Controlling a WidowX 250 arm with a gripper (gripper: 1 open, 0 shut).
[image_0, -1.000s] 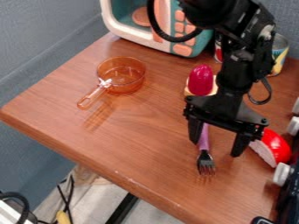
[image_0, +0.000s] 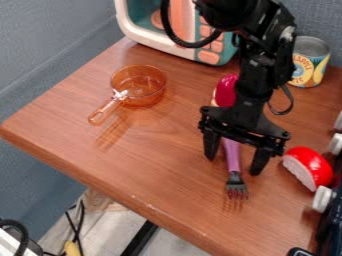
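Note:
My black gripper (image_0: 234, 160) hangs low over the wooden table, its fingers apart and straddling a pink-handled brush or fork (image_0: 233, 170) that lies lengthwise beneath it, bristle or tine end toward the near edge. Whether the fingertips touch the table is unclear. Behind the wrist, a dark pink object (image_0: 225, 91) is partly hidden by the arm.
An orange pan (image_0: 138, 82) sits at the left. A red-and-white object (image_0: 309, 168) lies right beside the gripper. A can (image_0: 309, 60) and a toy oven (image_0: 147, 15) stand at the back. Dark items line the right edge. The left-front table is clear.
Over the last second the arm has shifted slightly left and up in the picture, uncovering more of the red-and-white object. The fingers remain apart.

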